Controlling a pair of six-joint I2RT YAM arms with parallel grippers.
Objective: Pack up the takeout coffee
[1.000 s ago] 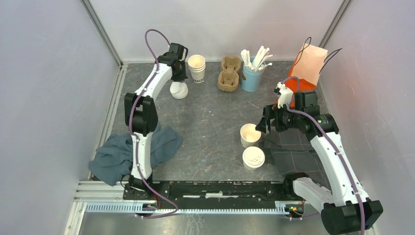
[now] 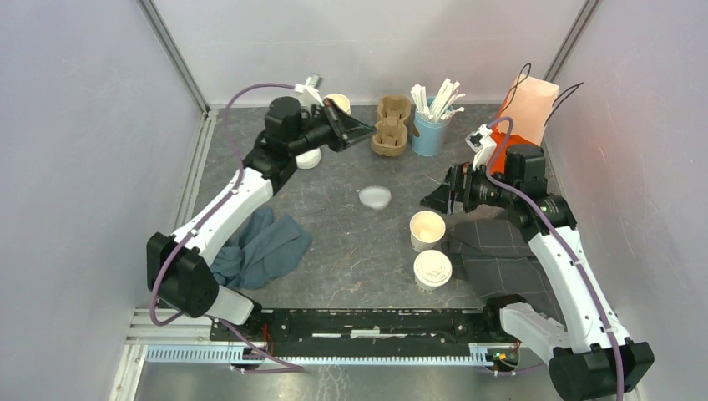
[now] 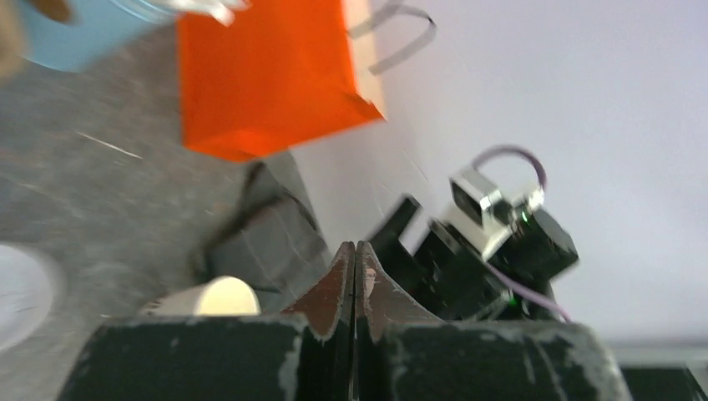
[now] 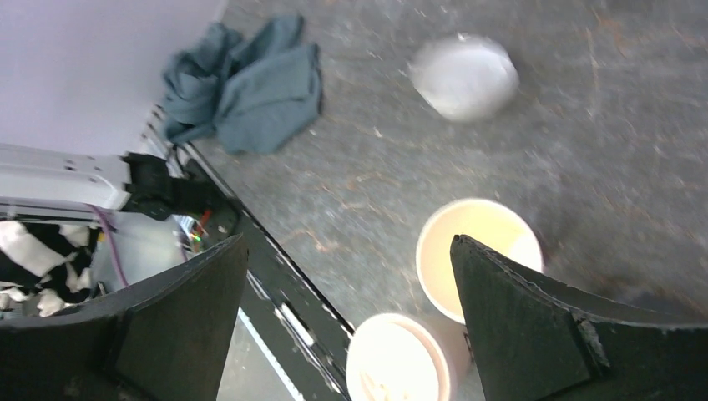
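A white lid (image 2: 375,197), blurred, shows apart from both grippers near the middle of the table; in the left wrist view the lid (image 3: 23,294) lies off to the left. My left gripper (image 2: 372,130) is shut above and behind it, its fingertips (image 3: 346,259) together with nothing between them. The open cup (image 2: 424,242) stands at front centre-right, just behind a lidded cup (image 2: 432,269). Over and beside that open cup, my right gripper is open and empty. The left arm partly covers the lid stack (image 2: 308,159) and the cup stack (image 2: 339,102).
A brown cup carrier (image 2: 390,142) and a blue bucket (image 2: 430,138) of wrapped straws stand at the back. An orange bag (image 3: 267,75) is at the back right. Blue cloth (image 2: 267,248) lies front left, a dark bag (image 2: 505,271) front right.
My left gripper had lifted a lid from the stack; it has swung right, and the lid now shows apart from it near the table's middle. The right gripper has shifted slightly left and back.
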